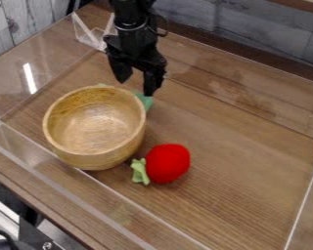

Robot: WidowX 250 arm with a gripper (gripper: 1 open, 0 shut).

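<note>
My black gripper (133, 70) hangs open at the top centre of the table, above and behind a large tan bowl (94, 149). A small green object (146, 101) lies beside the bowl's upper right rim, just below the gripper. A red round object (168, 163) sits at the bowl's lower right, with a light green piece (141, 171) at its left side.
The wooden table (250, 107) is mostly clear across its right side and at the upper left. A white wire-like item (91, 29) is at the top left, near the arm.
</note>
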